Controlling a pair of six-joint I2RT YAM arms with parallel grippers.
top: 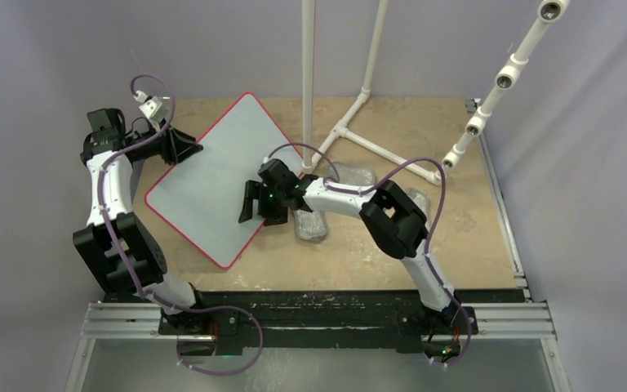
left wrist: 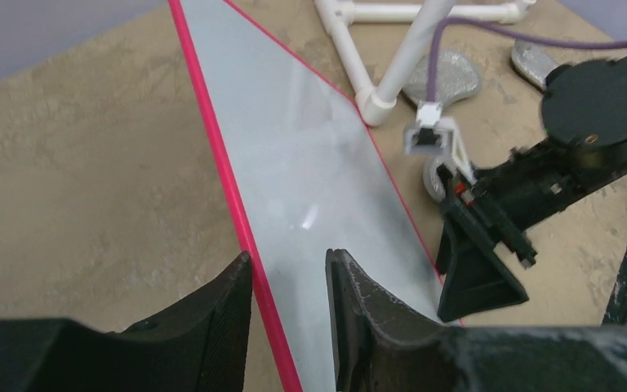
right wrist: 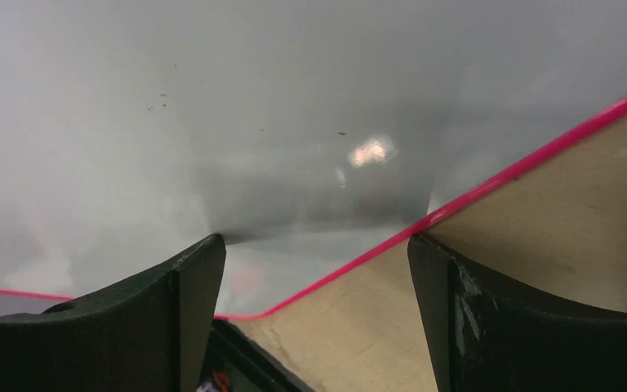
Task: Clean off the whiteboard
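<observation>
The whiteboard, pale with a pink rim, lies turned at an angle on the left half of the table. My left gripper is at its upper left edge; in the left wrist view the pink rim runs between the parted fingers, close by the left fingertip. Over the board's lower right edge is my right gripper, its fingers wide apart. In the right wrist view the rim passes behind the right fingertip, and a few small dark specks mark the white surface. Contact with the board cannot be told.
A white pipe frame stands by the board's right corner, its upright close to the rim. Grey flat lumps lie right of the board, partly under my right arm. Bare table stretches out on the right.
</observation>
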